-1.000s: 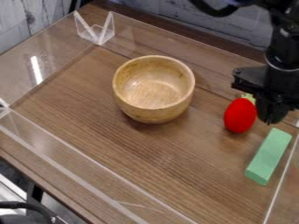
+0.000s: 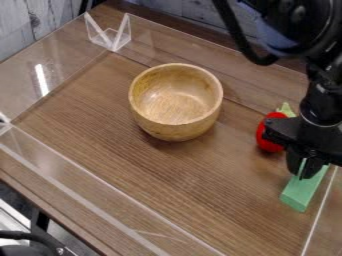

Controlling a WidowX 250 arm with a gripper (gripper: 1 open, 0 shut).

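Note:
My black gripper [image 2: 299,156] is low at the right, shut, over the upper end of a green rectangular block [image 2: 301,197] lying on the wooden table. Whether it touches the block cannot be told. A red rounded object [image 2: 271,133] lies just behind and left of the gripper, partly hidden by it, with a small yellow-green item [image 2: 285,108] behind it.
A tan wooden bowl [image 2: 175,101] stands at centre-left. A clear plastic V-shaped object [image 2: 106,33] is at the back left. The left and front of the table [image 2: 134,190] are otherwise clear.
My gripper has come down and toward the front, now covering part of the green block and the red object.

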